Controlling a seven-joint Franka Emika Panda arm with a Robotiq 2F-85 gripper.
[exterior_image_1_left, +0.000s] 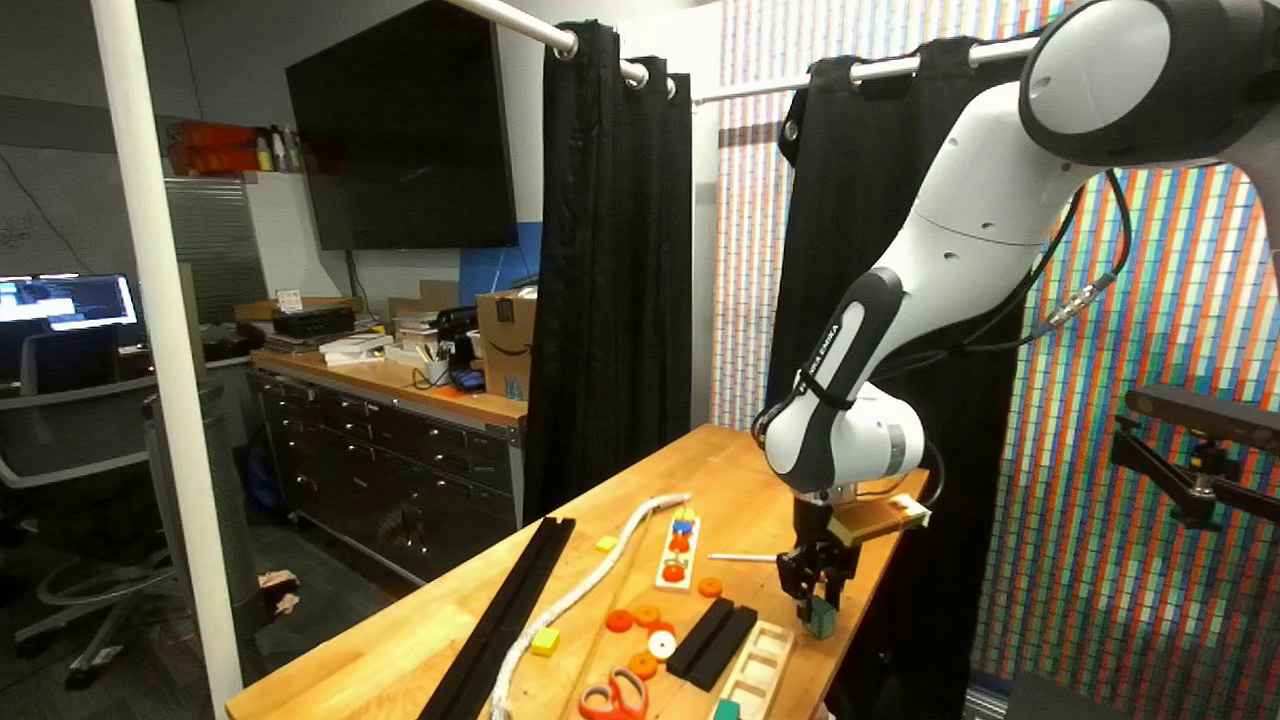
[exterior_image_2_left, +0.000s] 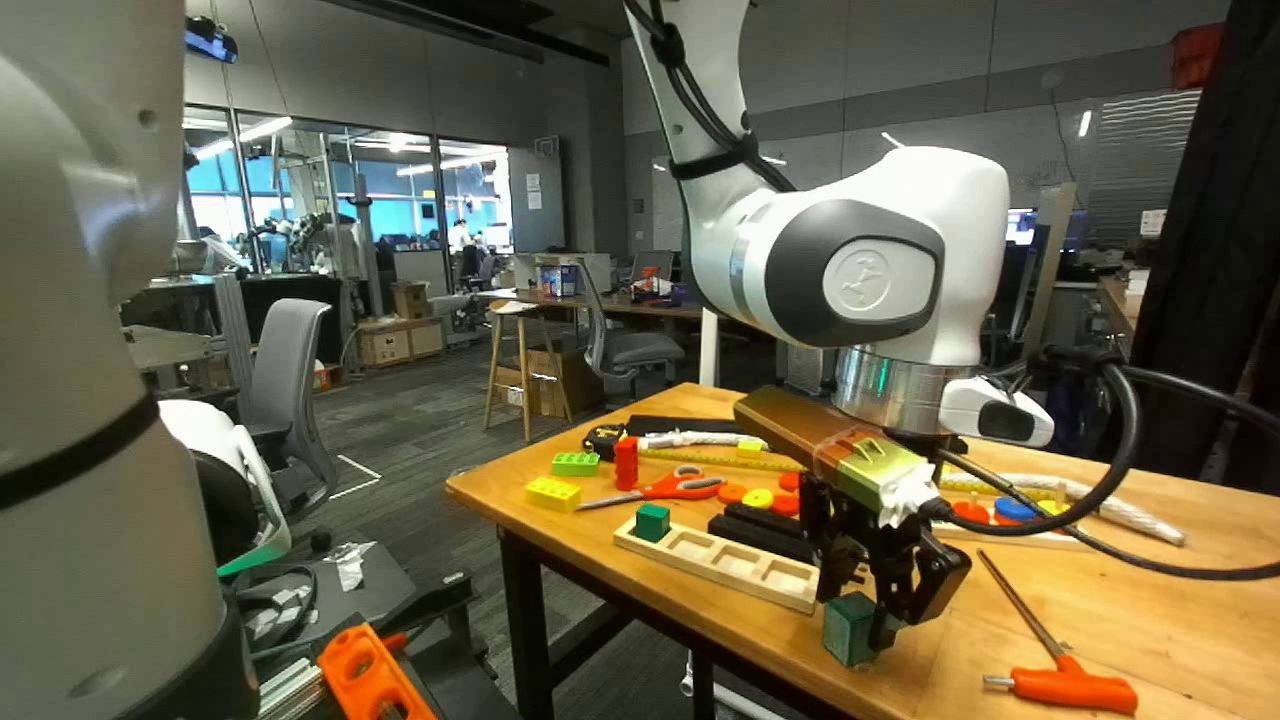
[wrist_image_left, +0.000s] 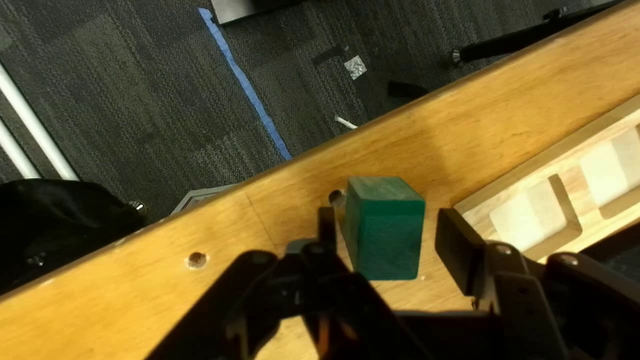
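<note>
A dark green block stands on the table near its edge, between the fingers of my gripper. Gaps show on both sides of it in the wrist view, so the fingers are open around the block without gripping it. The second exterior view has the same block resting on the wood, just under the fingers. Beside it lies a wooden tray with square recesses, and another green block sits at the tray's far end.
Black bars lie beside the tray. Orange-handled scissors, several round orange pieces and a board with coloured shapes occupy the table. An orange-handled screwdriver is near the gripper. The table edge runs close by the block.
</note>
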